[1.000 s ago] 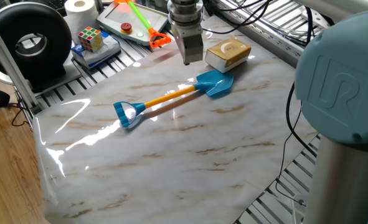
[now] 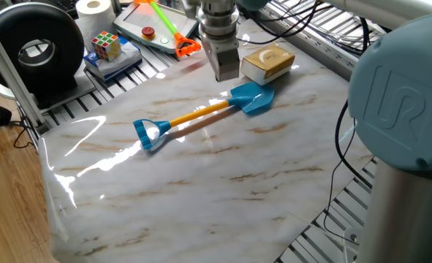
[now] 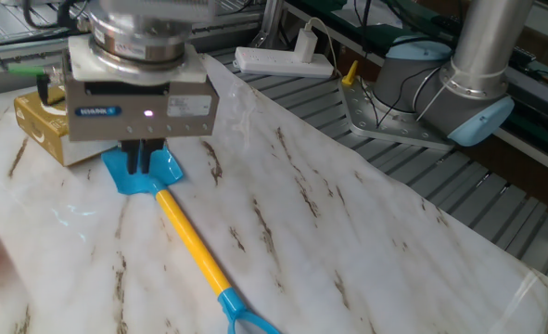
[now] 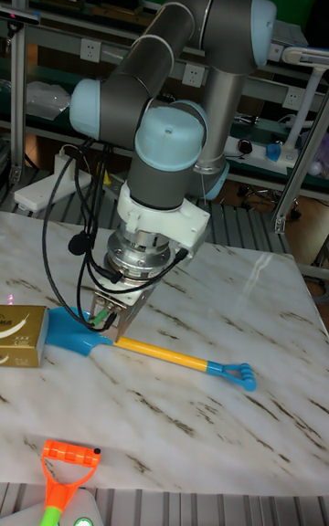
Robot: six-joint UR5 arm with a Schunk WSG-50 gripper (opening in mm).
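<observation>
A toy shovel with a blue blade (image 2: 252, 98), a yellow shaft (image 2: 199, 112) and a blue D-shaped handle (image 2: 151, 133) lies flat on the marble-patterned sheet. Over the blade end hangs my gripper (image 3: 143, 173), its two dark fingers (image 3: 132, 158) pointing down. In exterior view 2 the fingers overlap the blue blade (image 3: 168, 169); whether they touch it is unclear. They stand close together with a narrow gap, and nothing is seen held there. Exterior views 1 and 3 show the gripper body but not clearly its fingertips.
A gold and white box (image 2: 268, 64) sits right beside the blade, close to my gripper. At the far edge are a Rubik's cube (image 2: 107, 45) on a blue-white packet and a green-orange toy (image 2: 173, 29) on a grey case. The sheet's near half (image 2: 201, 197) is clear.
The gripper has shifted slightly in exterior view 1, now a little lower than where it was about a second ago. Shovel and box have stayed put.
</observation>
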